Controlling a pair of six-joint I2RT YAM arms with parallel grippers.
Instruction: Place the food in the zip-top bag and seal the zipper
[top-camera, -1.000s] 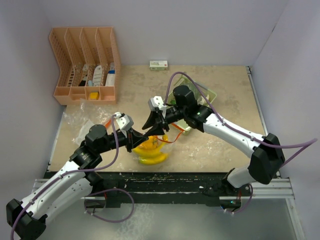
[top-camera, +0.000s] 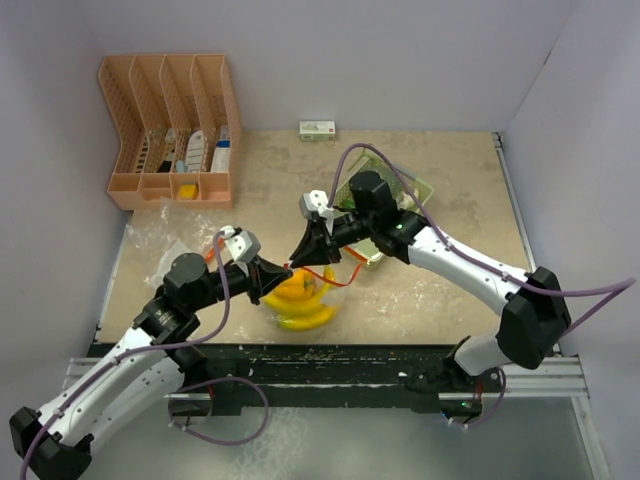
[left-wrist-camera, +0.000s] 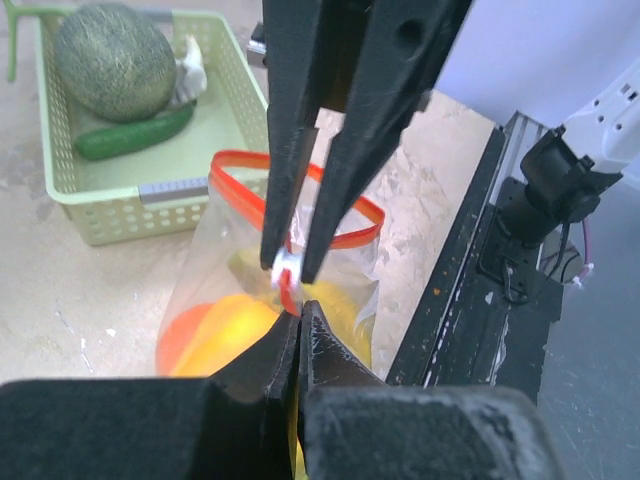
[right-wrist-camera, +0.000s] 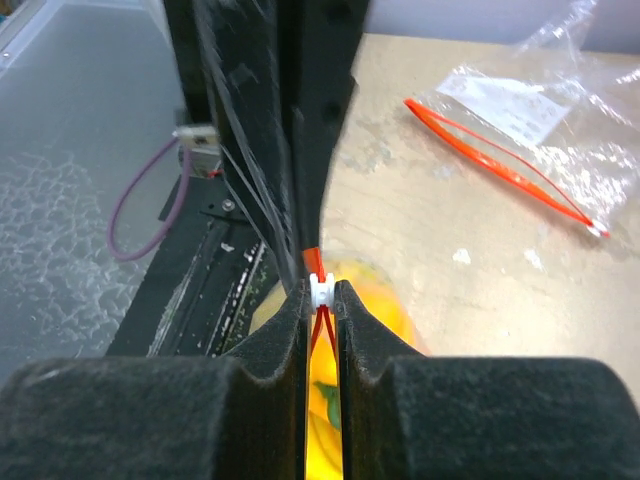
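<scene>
A clear bag with a red zip edge (top-camera: 340, 283) holds yellow food (top-camera: 305, 318), including banana shapes; in the right wrist view something green (right-wrist-camera: 330, 402) shows inside too. My left gripper is shut on one end of the red zip strip (left-wrist-camera: 286, 292). Right beside it, my right gripper is shut on the small white slider (left-wrist-camera: 287, 265) at that same end. From there the red strip spreads into a loop (left-wrist-camera: 350, 238), its two sides apart toward the far end. From above, the arms hide where the tips meet.
Behind the bag, a green basket (left-wrist-camera: 150, 205) holds a melon (left-wrist-camera: 115, 62) and a cucumber (left-wrist-camera: 135, 132). An empty bag with a red zip lies at left. A peach rack (top-camera: 170, 125) and a small box (top-camera: 317, 130) stand at the back. The table's right front is clear.
The right gripper's fingers, spread earlier, have closed at the bag's zip end. My left gripper has shifted slightly left and down. The bag stays nearly in place.
</scene>
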